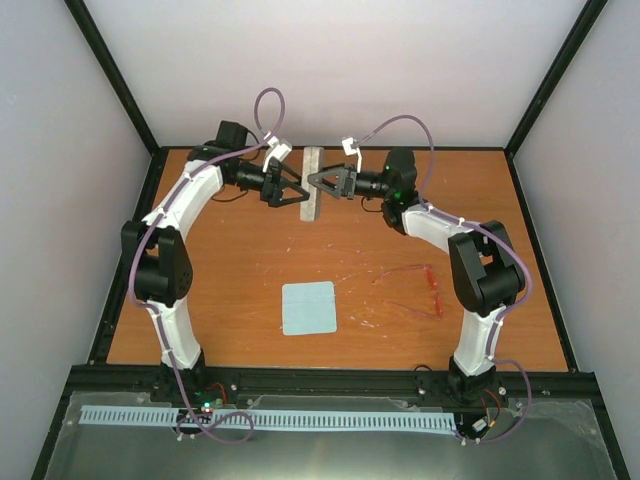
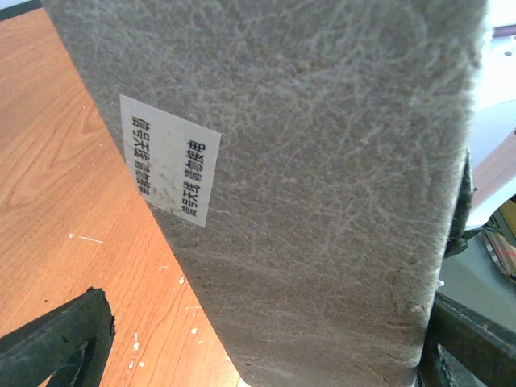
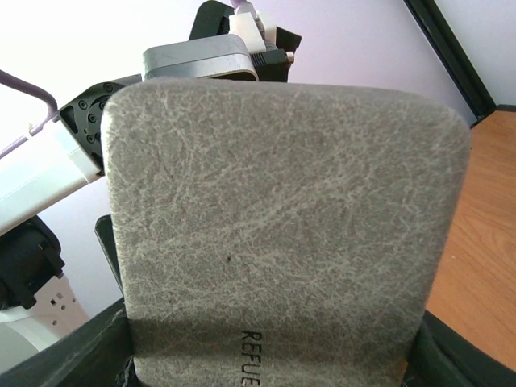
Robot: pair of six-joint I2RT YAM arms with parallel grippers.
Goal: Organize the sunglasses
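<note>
A grey glasses case (image 1: pixel 306 190) is held upright in the air near the back centre, between both grippers; its printed label shows in the left wrist view and "REFUE" lettering in the right. My right gripper (image 1: pixel 318 178) is at its right side, the case (image 3: pixel 282 218) between its fingers. My left gripper (image 1: pixel 300 185) stands open at its left side, fingers either side of the case's edge in the left wrist view. A pale blue cloth (image 1: pixel 309 308) lies on the table. Red sunglasses (image 1: pixel 434 295) lie to its right.
The wooden table (image 1: pixel 230 300) is otherwise largely clear, with dark frame edges and walls around it. Both arms reach over the back half of the table.
</note>
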